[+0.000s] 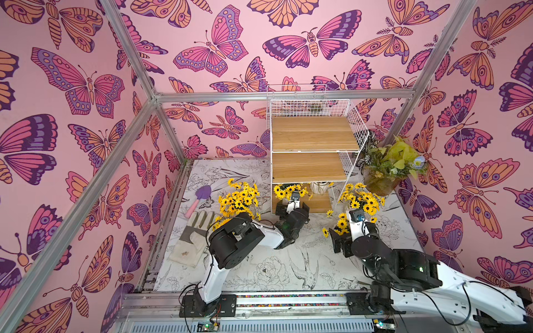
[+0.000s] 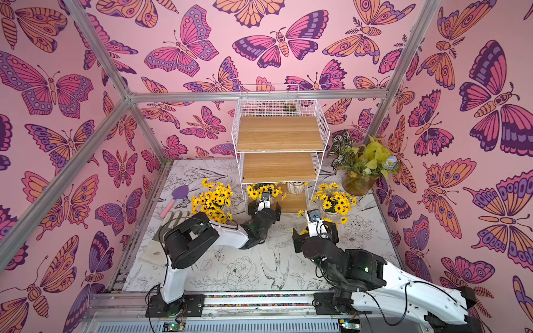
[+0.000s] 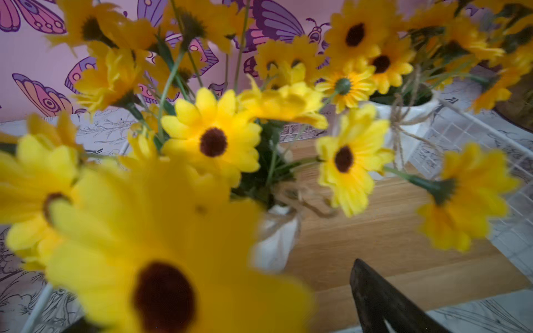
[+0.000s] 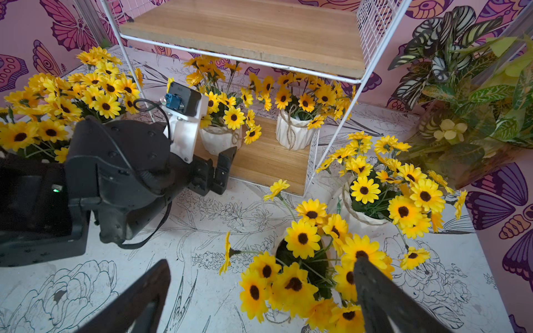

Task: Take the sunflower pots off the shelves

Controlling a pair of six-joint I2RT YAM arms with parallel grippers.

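Observation:
On the lowest wooden shelf (image 4: 266, 155) stand two white ribbed sunflower pots, the left pot (image 4: 217, 139) and the right pot (image 4: 291, 133), both tied with twine. My left gripper (image 1: 292, 212) is open at the shelf's front, close to the left pot. In the left wrist view that pot (image 3: 276, 238) is left of one finger (image 3: 383, 299); blooms hide the other finger. My right gripper has its fingers wide apart over the table, with a sunflower pot's blooms (image 4: 294, 283) below and at its right finger. Another sunflower pot (image 4: 363, 216) stands just behind.
Upper (image 1: 313, 133) and middle (image 1: 308, 166) shelves are bare wood in a white wire frame. More sunflowers (image 1: 238, 199) stand left of the rack, near a glove (image 1: 191, 241) and purple trowel (image 1: 203, 192). A leafy plant (image 1: 388, 166) fills the back right. The front middle table is clear.

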